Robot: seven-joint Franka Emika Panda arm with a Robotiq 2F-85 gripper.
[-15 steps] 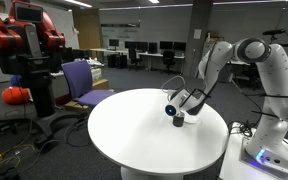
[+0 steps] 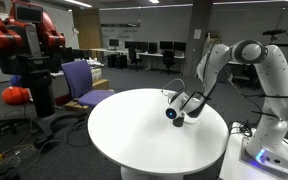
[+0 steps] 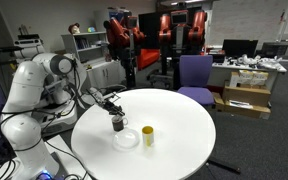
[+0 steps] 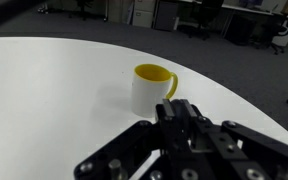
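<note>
In exterior view 2 a dark mug [image 3: 117, 123], its handle turned right, is directly below my gripper [image 3: 115, 111]. The gripper's fingers meet the top of this mug and look shut on it; the exact hold is too small to make out. In exterior view 1 the dark mug [image 2: 178, 122] again shows under the gripper [image 2: 179, 116]. From the wrist, my gripper appears as dark fingers, and whatever is between them blends into the black. Whether the mug touches the table I cannot tell.
A white mug with a yellow inside [image 4: 154, 88] stands upright ahead in the wrist view. Exterior view 2 has that yellow-and-white mug [image 3: 148, 136] right of a white plate [image 3: 127, 138]. Much of the round white table [image 3: 184, 115] is clear.
The arm has shifted slightly, with its elbow a little farther left in exterior view 1. The dark mug stays at nearly the same spot beneath the gripper.
</note>
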